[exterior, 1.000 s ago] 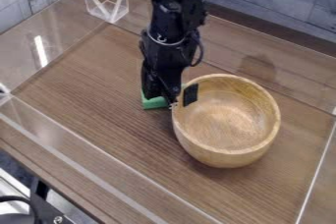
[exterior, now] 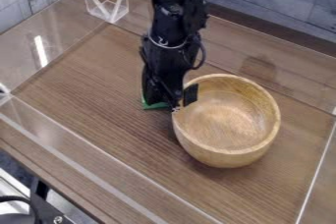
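The black robot arm reaches down from the top centre to the middle of the table, with its gripper (exterior: 167, 94) low beside the left rim of a pale wooden bowl (exterior: 226, 122). A green object (exterior: 153, 101) is partly visible at the gripper, mostly hidden behind its fingers. I cannot make out whether anything is between the fingers, which look close together.
The wooden table (exterior: 92, 120) is largely clear to the left and front. A clear plastic piece (exterior: 105, 4) stands at the back left. A black cable (exterior: 29, 206) lies at the bottom left corner. A grey wall runs along the back.
The gripper and arm have shifted very slightly. The bowl and green object stay about where they were.
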